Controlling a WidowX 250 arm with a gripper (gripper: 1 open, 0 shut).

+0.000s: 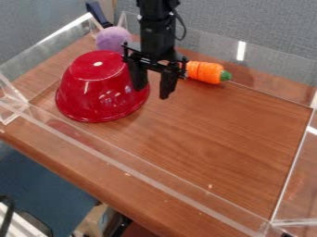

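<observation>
My black gripper [154, 83] hangs at the top centre, its two fingers spread apart and open, low beside the right side of an upturned red bowl [95, 89]. A carrot toy [206, 70] with a green tip lies behind the gripper to the right. A purple round object [113, 37] sits behind the bowl at the back left.
The wooden tabletop [210, 148] is clear across the middle, front and right. Clear plastic walls border it on all sides, with a grey panel behind.
</observation>
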